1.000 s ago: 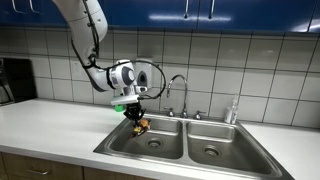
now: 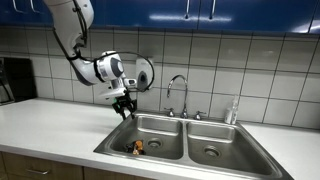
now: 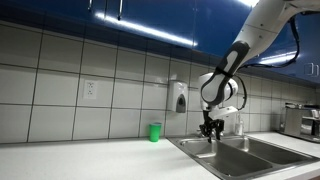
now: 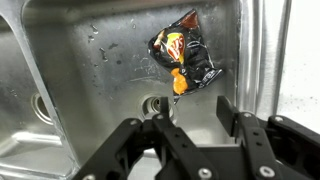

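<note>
A small black packet with an orange and red print [image 4: 185, 52] is inside the left sink basin [image 4: 110, 75], near one wall. In exterior view 1 the packet [image 2: 137, 147] shows low in that basin, at its left side. Above the sink's left edge is my gripper [image 2: 124, 112], its fingers apart with nothing between them. From the wrist view, the gripper has a clear gap between its fingertips, and the packet lies beyond them. The gripper [image 3: 210, 134] also shows over the sink in exterior view 2.
A drain [image 4: 150, 104] is in the same basin, and the right basin [image 2: 211, 150] looks empty. A faucet [image 2: 178, 90] and a soap bottle [image 2: 232, 110] stand behind. On the counter is a green cup [image 3: 154, 132]. The left counter [image 2: 50, 125] has free room.
The packet hung at my gripper before; now it is down in the left basin, apart from the fingers. My gripper has moved left.
</note>
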